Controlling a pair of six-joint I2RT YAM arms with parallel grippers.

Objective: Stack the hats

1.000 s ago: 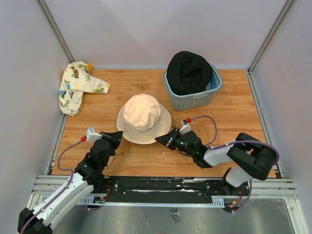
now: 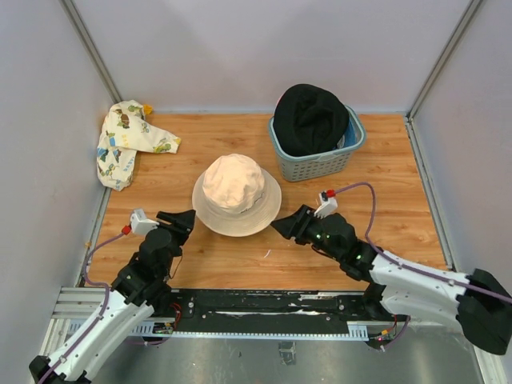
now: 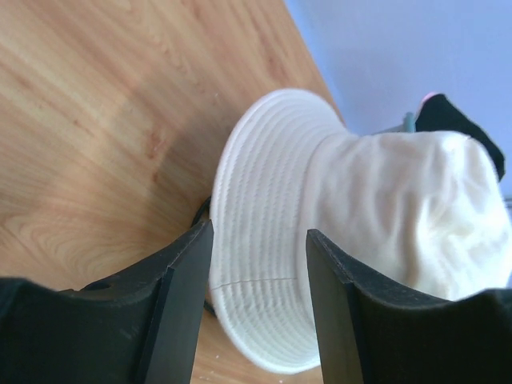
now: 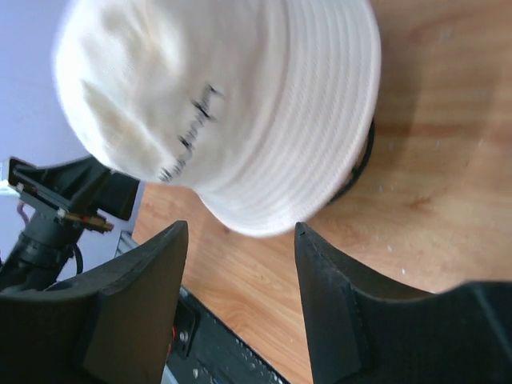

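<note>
A cream bucket hat (image 2: 233, 184) with a wide brim lies crown-up in the middle of the wooden table; a dark edge under its brim shows in both wrist views, too little to identify. My left gripper (image 2: 190, 219) is open at the left of the brim (image 3: 256, 216). Across the hat, my right gripper (image 2: 282, 230) stands open just off the brim's lower right, nothing between its fingers. The right wrist view shows the hat's brim (image 4: 320, 120) beyond the fingertips. A black hat (image 2: 310, 120) rests in the blue basket.
The blue plastic basket (image 2: 316, 166) stands at the back right. A patterned cloth (image 2: 120, 146) is crumpled in the back left corner. Bare table (image 2: 392, 192) lies to the right. Walls close in the sides and back.
Both grippers have opened and drawn away from the brim, the left one slightly leftward, the right one to the right. The cream hat has stayed in place.
</note>
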